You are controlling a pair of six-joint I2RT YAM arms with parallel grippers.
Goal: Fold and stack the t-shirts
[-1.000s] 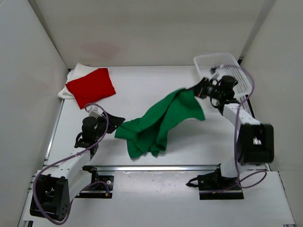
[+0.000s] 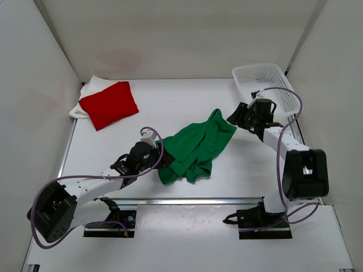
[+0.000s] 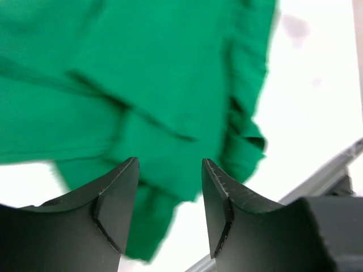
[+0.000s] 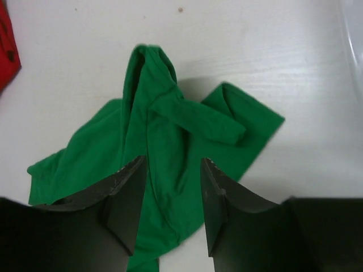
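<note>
A crumpled green T-shirt [image 2: 195,147] lies on the white table. My left gripper [image 2: 168,157] hangs over its left part; in the left wrist view the open fingers [image 3: 113,207] show green fabric below them. My right gripper [image 2: 235,118] is above the table just past the shirt's upper right end. In the right wrist view its fingertips [image 4: 130,181] are apart, with the shirt seen beyond them and nothing visibly held.
A folded red shirt [image 2: 108,105] lies on white folded fabric [image 2: 85,88] at the back left. A white basket [image 2: 255,72] stands at the back right. The table's front right is clear.
My left gripper has moved right over the green shirt. The right gripper has let go of the shirt, which now lies lower, and has shifted slightly toward the front left.
</note>
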